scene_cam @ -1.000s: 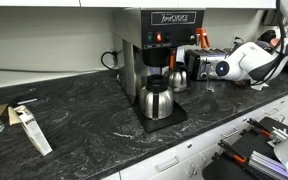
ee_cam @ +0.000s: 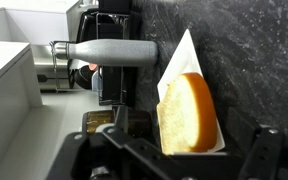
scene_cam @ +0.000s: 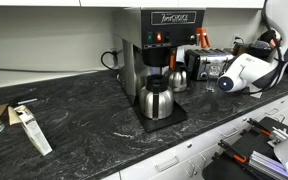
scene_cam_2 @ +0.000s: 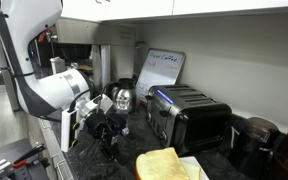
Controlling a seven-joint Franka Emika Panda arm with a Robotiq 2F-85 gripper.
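A slice of bread (ee_cam: 187,112) with a brown crust lies on a white paper (ee_cam: 219,135) on the dark counter. In exterior view 2 the bread (scene_cam_2: 162,165) appears at the bottom, in front of the black toaster (scene_cam_2: 189,115). My gripper is open, its fingers spread to either side of the slice in the wrist view, with nothing held. From exterior view 2 the gripper (scene_cam_2: 106,148) hangs low over the counter, to the left of the bread. Contact with the counter cannot be made out.
A steel bottle (ee_cam: 112,52) and a dark jar (ee_cam: 132,122) stand near the bread. Farther along are the coffee maker (scene_cam: 167,20) and a steel carafe (scene_cam: 156,102). A small whiteboard (scene_cam_2: 162,67) leans on the wall. The counter's left stretch is mostly clear.
The arm's white wrist has come down toward the counter and slightly right in exterior view 1. The coffee maker and carafe have stayed put.
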